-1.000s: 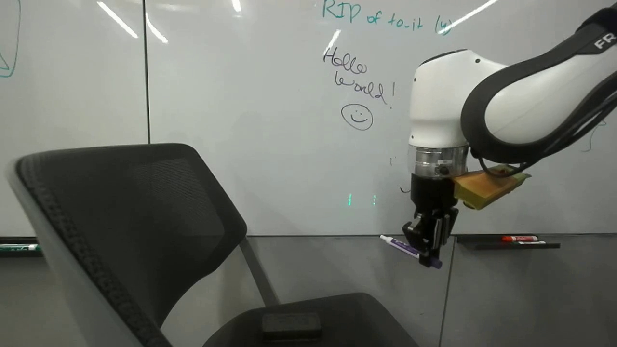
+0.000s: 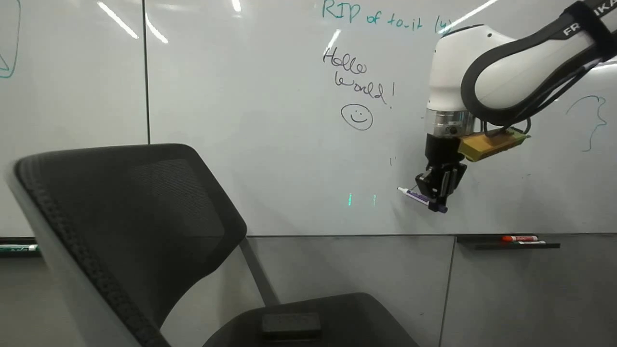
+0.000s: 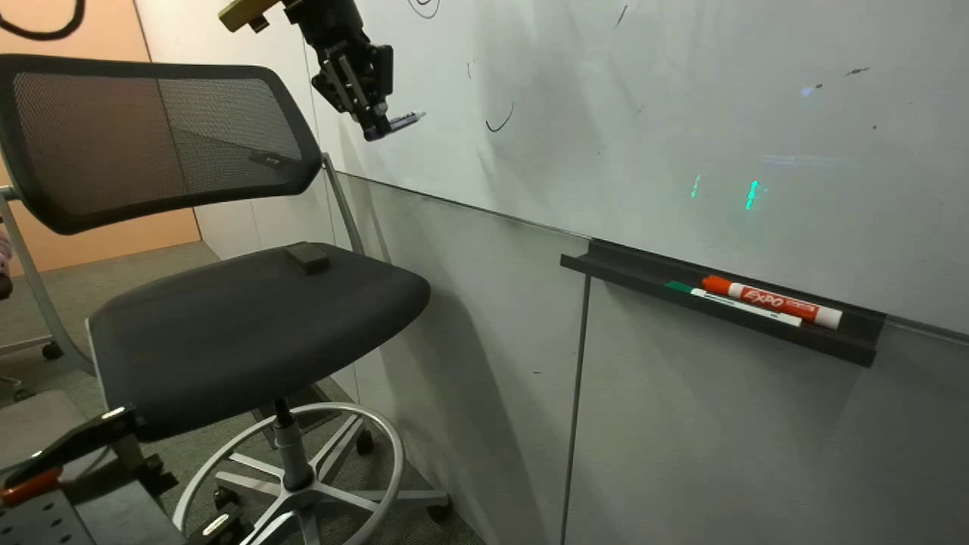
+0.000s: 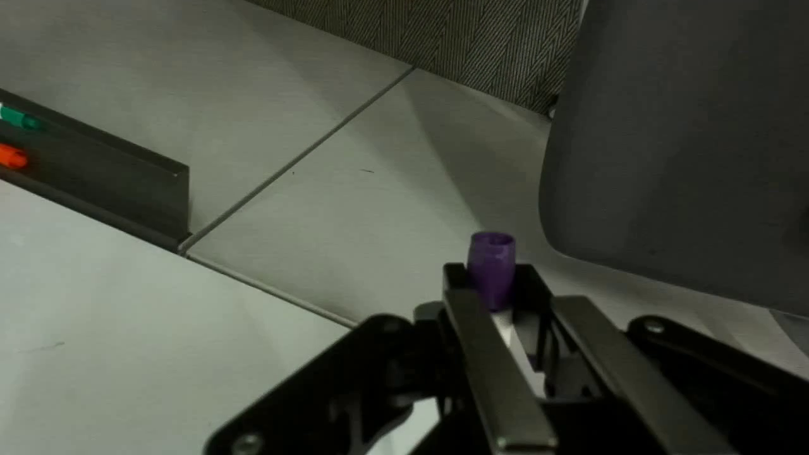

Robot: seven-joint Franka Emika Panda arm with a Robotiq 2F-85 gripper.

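A purple and white marker (image 2: 416,196) is held in front of the whiteboard (image 2: 260,173), and my gripper (image 2: 438,205) is shut on it near its purple end. In exterior view 1 its white end points left and a little up. The second exterior view has the gripper (image 3: 375,130) at the upper left, with the marker (image 3: 405,121) sticking out towards the board. From the wrist, the purple end (image 4: 492,269) shows between the fingertips; much of the body is hidden by the fingers. Whether the marker touches the board cannot be told.
A black chair (image 3: 245,318) stands close to the wall with a dark block (image 3: 308,257) on its seat. The wall ledge (image 3: 636,266) carries a red marker (image 3: 772,300) and a green-capped one (image 3: 749,307). Open board lies left of the gripper.
My gripper has risen with the marker and shifted slightly right, from below the board's lower edge to above it in exterior view 1. The chair and ledge have stayed put.
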